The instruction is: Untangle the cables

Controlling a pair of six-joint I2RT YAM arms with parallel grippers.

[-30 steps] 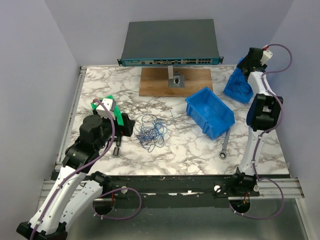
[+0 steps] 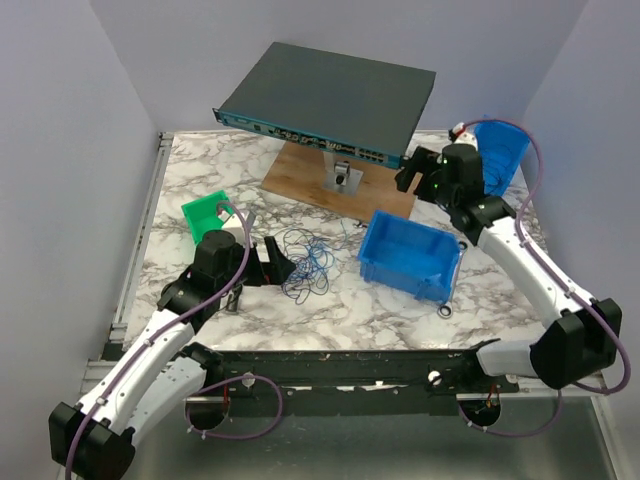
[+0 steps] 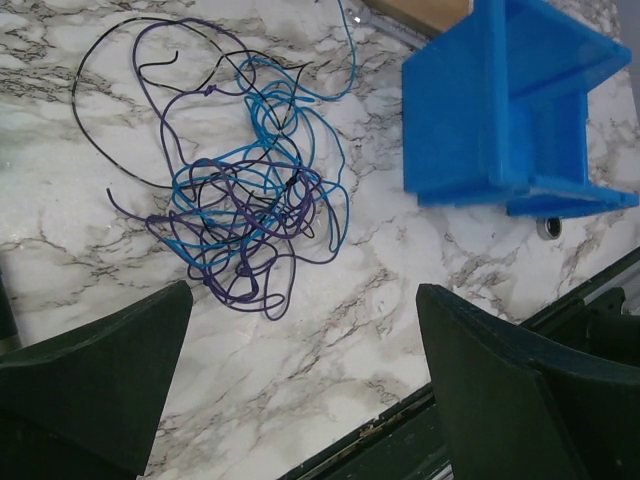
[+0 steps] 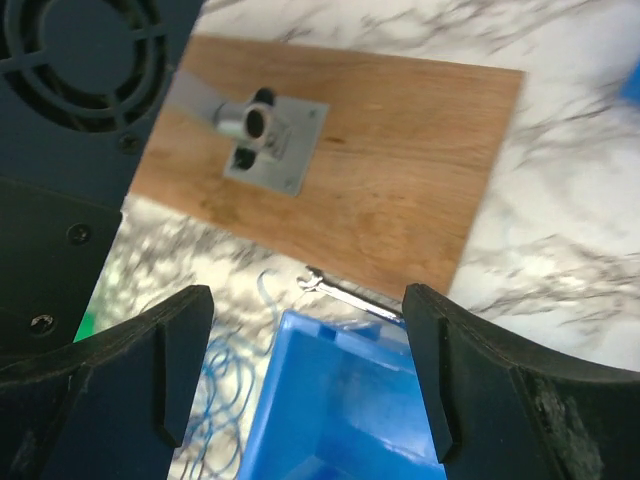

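A tangle of blue, purple and black cables lies on the marble table, filling the middle of the left wrist view. My left gripper is open just left of and over the tangle, with nothing between its fingers. My right gripper stands open, raised at the front right corner of the dark rack unit, above the middle blue bin; its fingers hold nothing visible.
A rear blue bin stands at the back right, a green tray at the left. A wrench lies by the middle bin. The rack unit's stand rests on a wooden board.
My right arm has swung left and forward from the rear bin. The rack unit now sits skewed, and the middle bin has turned and shifted. My left gripper has moved right toward the cables.
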